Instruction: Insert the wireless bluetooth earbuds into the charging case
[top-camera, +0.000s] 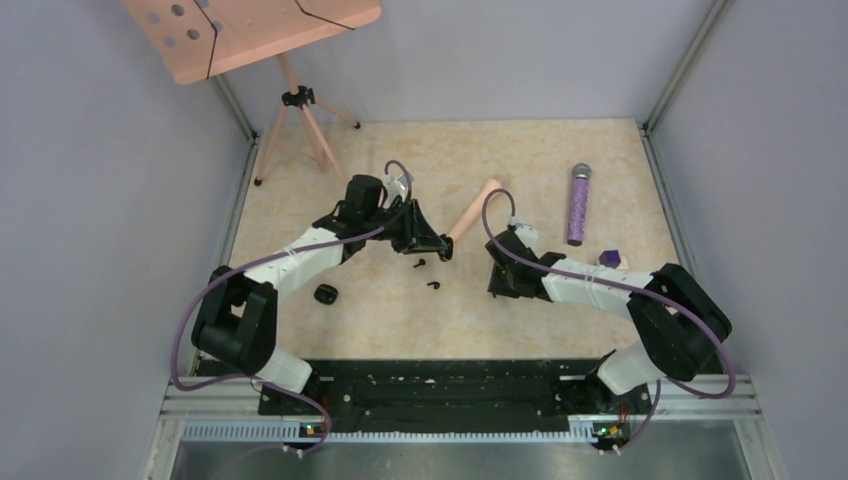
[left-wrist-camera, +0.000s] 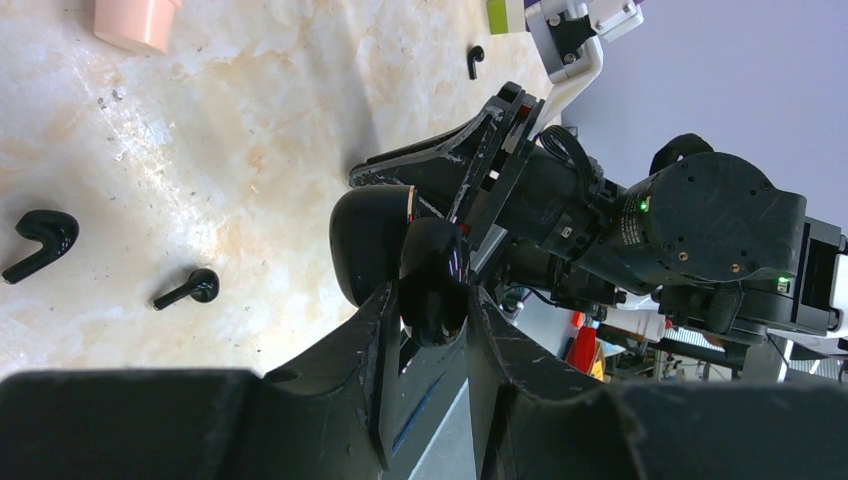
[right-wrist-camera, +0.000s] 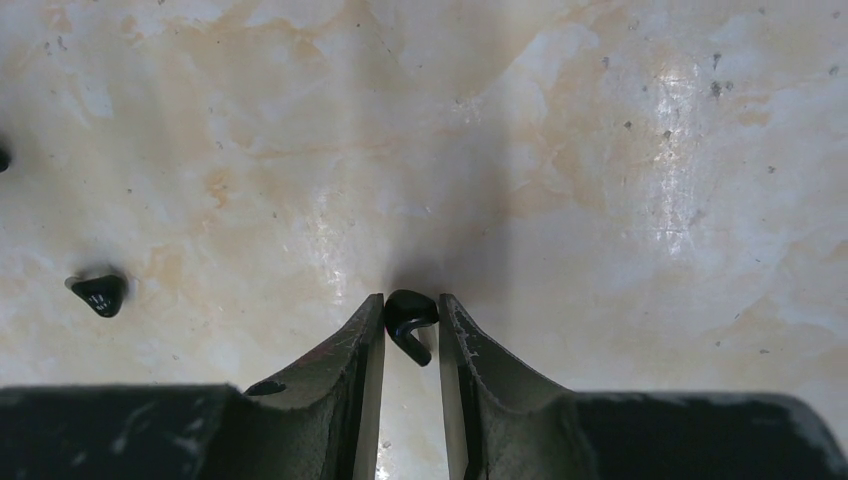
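Note:
My left gripper is shut on the black charging case (left-wrist-camera: 365, 240), held above the table with a glossy part upright between the fingertips. Black earbuds lie loose below it: a curved one (left-wrist-camera: 45, 245) and a second one (left-wrist-camera: 188, 288); in the top view they are small dark shapes (top-camera: 434, 285). My right gripper is down at the table, its fingertips on either side of a black earbud (right-wrist-camera: 410, 330); whether they press on it I cannot tell. Another small black piece (right-wrist-camera: 98, 290) lies to its left in the right wrist view.
A black square object (top-camera: 325, 294) lies at left. A pink cylinder (top-camera: 473, 208) lies behind the grippers, a purple microphone (top-camera: 580, 208) at back right with a small purple block (top-camera: 610, 258) below. A pink stand (top-camera: 320, 135) stands at back left. The front middle is mostly clear.

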